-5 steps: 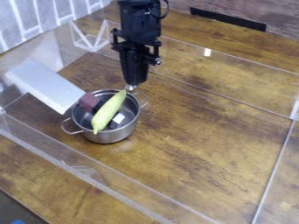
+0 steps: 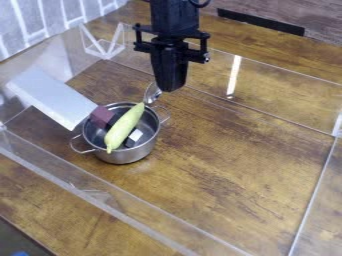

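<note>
My black gripper (image 2: 170, 80) hangs at the top centre, above and a little right of a steel pot (image 2: 130, 151), its fingertips close together and nothing visible between them. In the pot a pale yellow-green corn cob (image 2: 123, 128) leans across a dark maroon block (image 2: 102, 116) and a small light piece. A thin light item, perhaps a utensil handle, shows at the pot's back rim below the fingers; it is too small to tell.
A white board (image 2: 51, 97) stands tilted left of the pot. Clear low walls surround the wooden table (image 2: 241, 170), whose right and front parts are bare.
My gripper has shifted right and up from just over the pot's back rim. The pot and its contents look unchanged.
</note>
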